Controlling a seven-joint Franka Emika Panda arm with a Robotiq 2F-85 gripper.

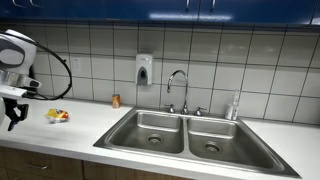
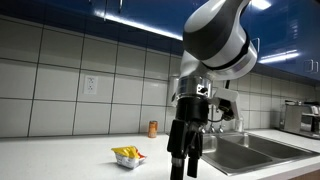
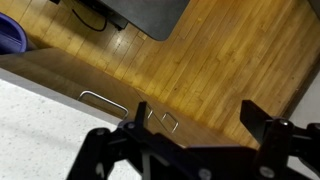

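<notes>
My gripper is open in the wrist view, its two dark fingers wide apart with nothing between them. Below it show the wooden floor [image 3: 175, 75] and the edge of the white counter [image 3: 40, 130]. In exterior view 2 the gripper [image 2: 185, 168] points down at the front of the counter. A small paper tray [image 2: 128, 161] with yellow and red contents sits behind it, to the left and clear of the fingers. At the far left of exterior view 1, the gripper [image 1: 14, 121] hangs left of that tray [image 1: 58, 117].
An orange-brown can [image 1: 116, 101] stands by the tiled wall. The double sink [image 1: 190, 119] with its faucet [image 1: 178, 76] fills the counter's middle. Behind the sink stands a clear bottle [image 1: 234, 106]; a soap dispenser [image 1: 144, 70] hangs on the wall. Free counter lies between tray and sink.
</notes>
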